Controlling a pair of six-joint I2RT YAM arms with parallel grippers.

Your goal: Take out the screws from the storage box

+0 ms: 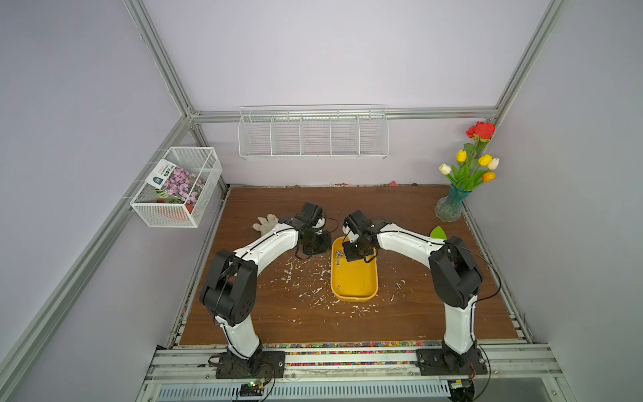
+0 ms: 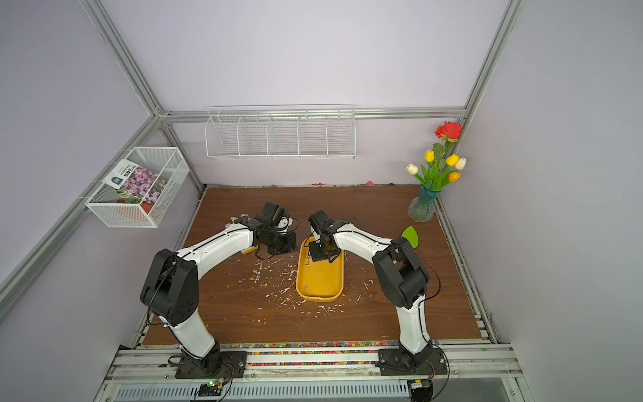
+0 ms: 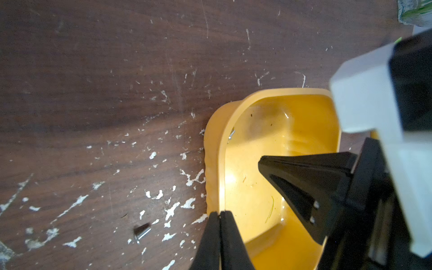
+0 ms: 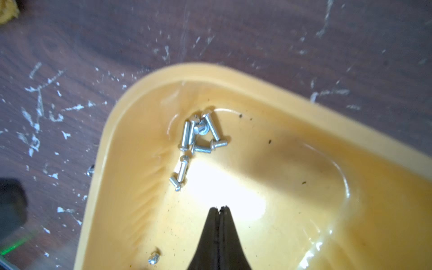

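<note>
The yellow storage box (image 1: 355,299) stands on the table between my arms. In the right wrist view several silver screws (image 4: 196,137) lie in a cluster near its far corner. A single screw (image 4: 154,257) lies apart on the box floor, nearer the bottom of that view. My right gripper is over the box, fingers together and nothing between them, clear of every screw. In the left wrist view my left gripper is shut and empty at the box's left side wall. One screw (image 3: 142,231) lies on the table outside the box.
Scratched white marks cover the brown table. The right arm's black and white gripper body (image 3: 315,184) is close beside my left gripper. A glove (image 1: 266,223) lies behind the left arm, a green leaf shape (image 1: 438,232) to the right, and a flower vase (image 1: 449,206) farther back.
</note>
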